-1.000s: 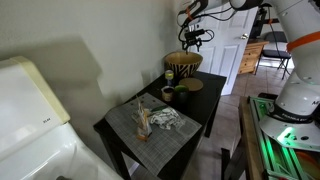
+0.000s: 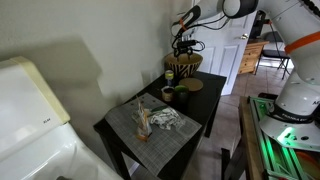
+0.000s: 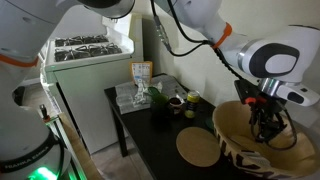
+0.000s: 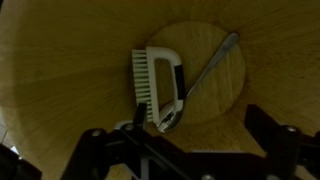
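Observation:
Over the large tan basket (image 3: 225, 150) at the table's far end hangs my gripper (image 3: 268, 130), open, with its fingers pointing down into it. In the wrist view a white brush (image 4: 165, 75) with pale bristles and a black grip lies on the basket's bottom. Right beside it rests a metal spoon (image 4: 205, 75), slanting, its bowl near the brush's lower end. Both lie ahead of my open fingers (image 4: 268, 130), and nothing shows between them. Exterior view 1 shows the same basket (image 2: 183, 70) from afar, its contents hidden.
A round tan mat (image 3: 198, 146) lies on the black table (image 3: 150, 150) close to the basket. A yellow-lidded jar (image 3: 191, 103), a green plant (image 3: 157, 96) and a grey mat (image 2: 150, 130) with crumpled white material (image 2: 168, 118) occupy the other end. A wall stands behind.
My gripper has come down from above the basket to its rim, shifting a little to the left in exterior view 1. The things on the table have not moved.

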